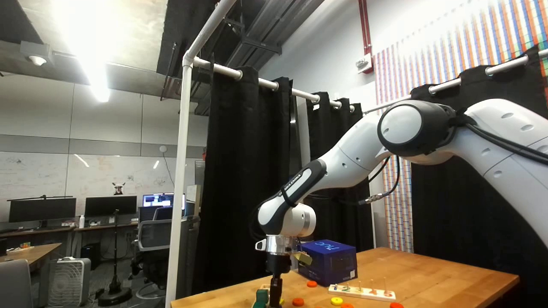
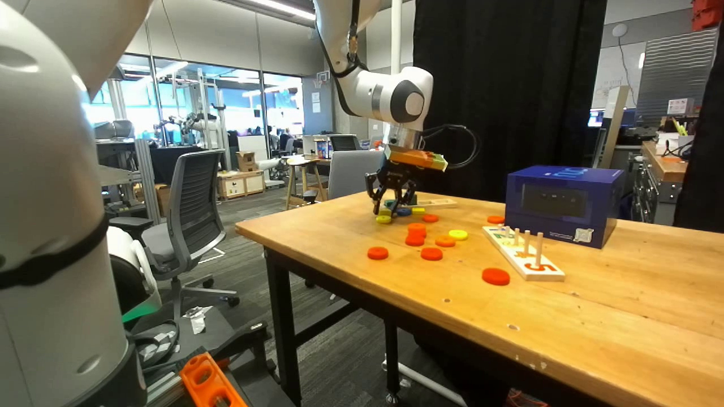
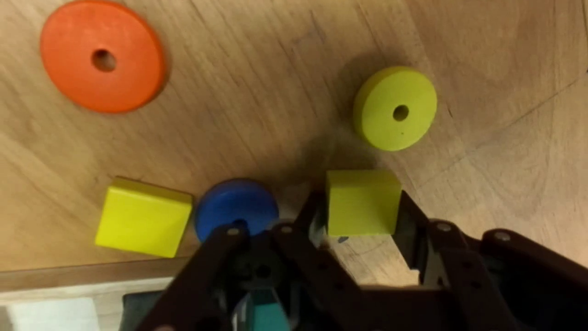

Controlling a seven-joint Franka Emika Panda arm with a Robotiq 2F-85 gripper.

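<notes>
In the wrist view my gripper is shut on a yellow block (image 3: 364, 203), one finger on each side of it. A yellow disc (image 3: 395, 108) with a centre hole lies on the table just beyond the block. To the left of the gripper sits a blue disc (image 3: 235, 207), partly covered by the finger linkage. Next to that disc is a second yellow block (image 3: 144, 218). Exterior view 2 has the gripper (image 2: 391, 207) low over the table's far left part.
A numbered peg board (image 2: 522, 254) with upright pegs stands before a dark blue box (image 2: 563, 207). Several orange discs, among them one (image 2: 496, 276) near the board, are scattered about. A wooden tray (image 3: 132, 286) borders the gripper's area. The table's right side (image 2: 651, 298) is clear.
</notes>
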